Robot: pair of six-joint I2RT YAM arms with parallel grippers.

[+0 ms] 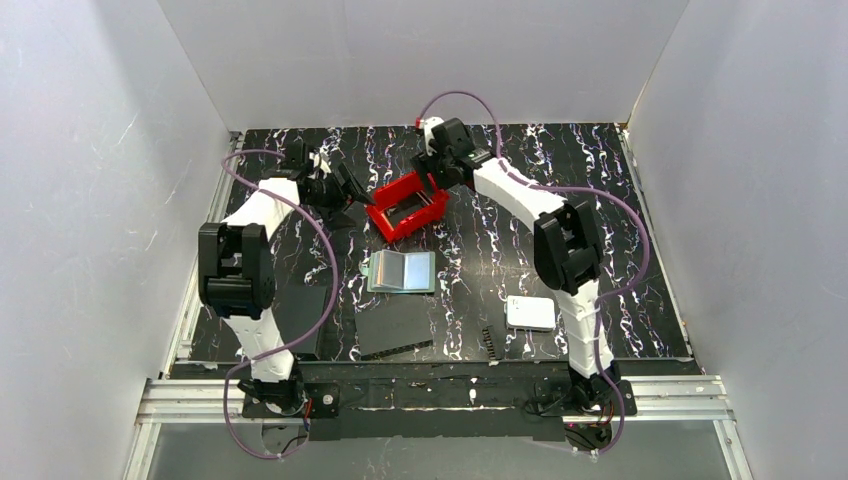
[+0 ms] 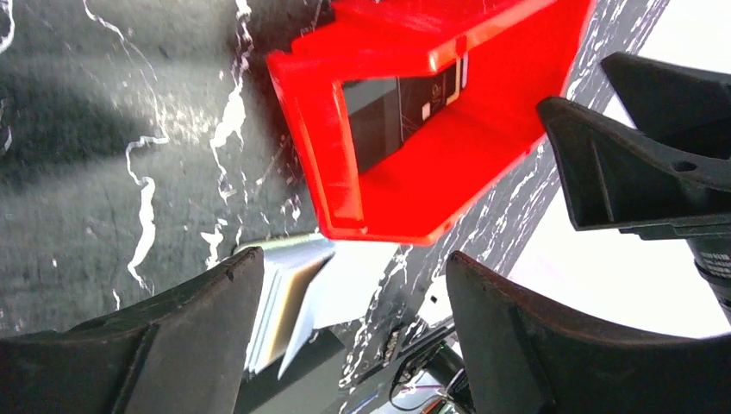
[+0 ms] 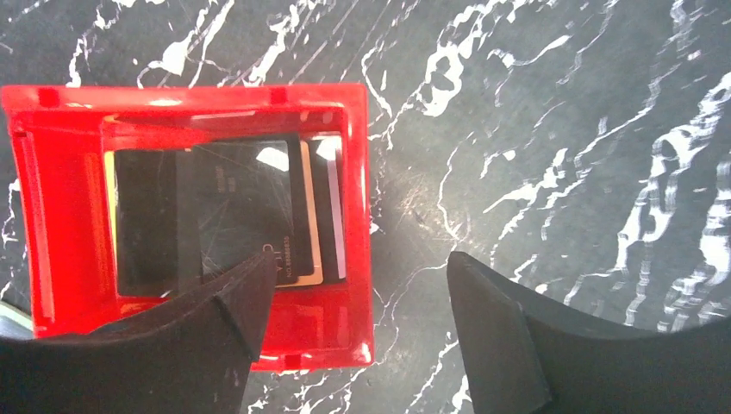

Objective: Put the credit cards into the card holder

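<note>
A red tray (image 1: 378, 222) stands slanted near the back middle, with several overlapping dark credit cards (image 3: 241, 211) lying inside it. One card has a gold edge and another a pinkish edge. In front of the tray, the card holder (image 1: 402, 288) lies spread with its clear sleeves showing, also in the left wrist view (image 2: 293, 285). My left gripper is open and empty, left of the tray in the top view. At the tray's right wall, my right gripper has its fingers apart, one over the tray and one outside it. Whether they touch the wall cannot be told.
A dark flat pad (image 1: 393, 328) lies in front of the holder, and another dark panel (image 1: 300, 318) sits at the left front. At the right front are a white box (image 1: 530, 313) and a small black strip (image 1: 490, 343). The right side of the table is mostly clear.
</note>
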